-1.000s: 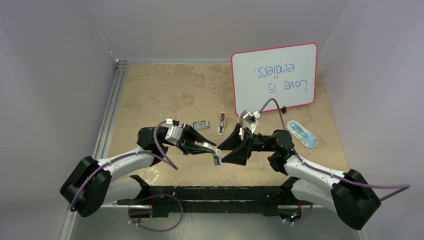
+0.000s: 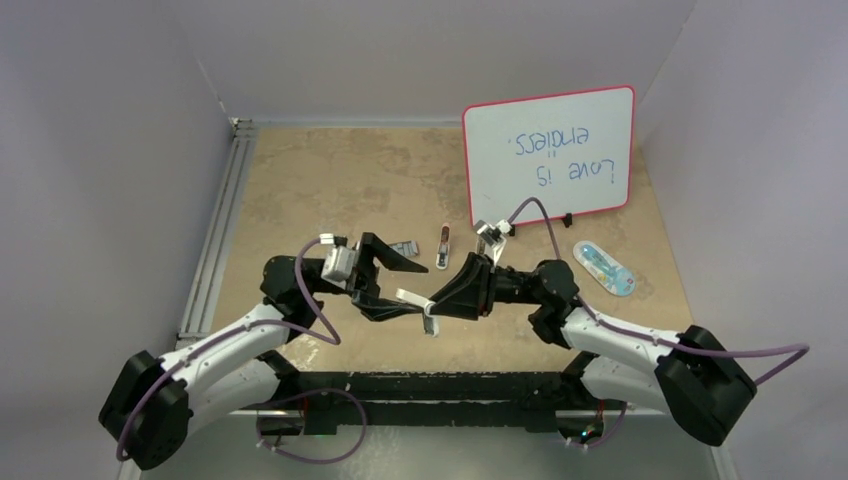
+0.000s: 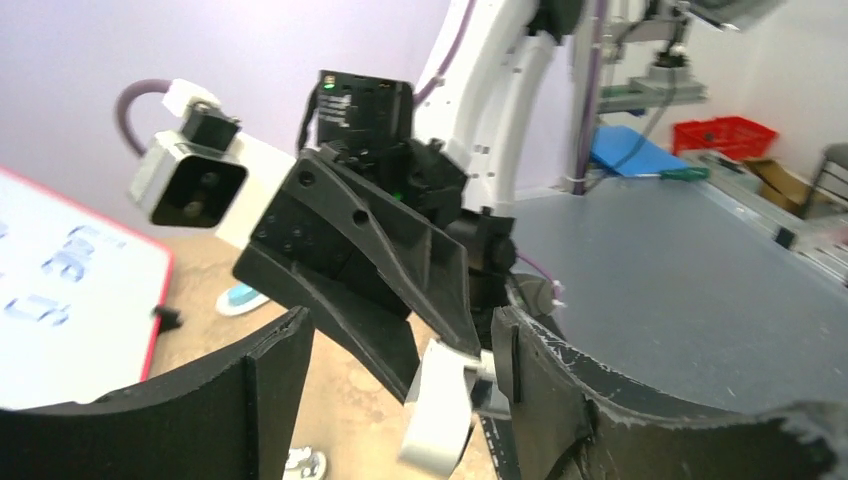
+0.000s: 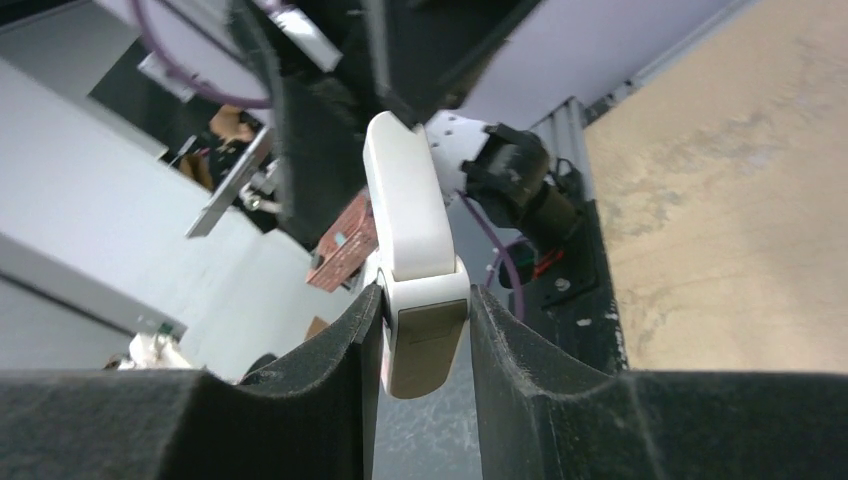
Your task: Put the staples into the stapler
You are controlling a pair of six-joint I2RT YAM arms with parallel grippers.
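Observation:
A small white stapler (image 2: 414,298) hangs above the table between both arms, with a grey part pointing downward. My right gripper is shut on it, and its white arm (image 4: 407,200) sticks out past the fingertips. Facing it from the left, my left gripper (image 2: 422,289) stands open, its fingers spread and nothing held. In the left wrist view the stapler's white end (image 3: 441,410) shows in the gap, nearer the right-hand finger; whether they touch I cannot tell. A grey strip pack (image 2: 404,248), seemingly staples, lies on the table, partly covered by the left gripper.
A slim red, white and dark item (image 2: 443,247) lies behind the grippers. Further right are a blue-and-white oval pack (image 2: 604,268) and a whiteboard (image 2: 548,155) with writing. The back left of the table (image 2: 320,185) is bare.
The right gripper has closed on the stapler, which the left gripper held a second ago. Compared with about a second ago, the left fingers are spread wide and its arm is slightly further left.

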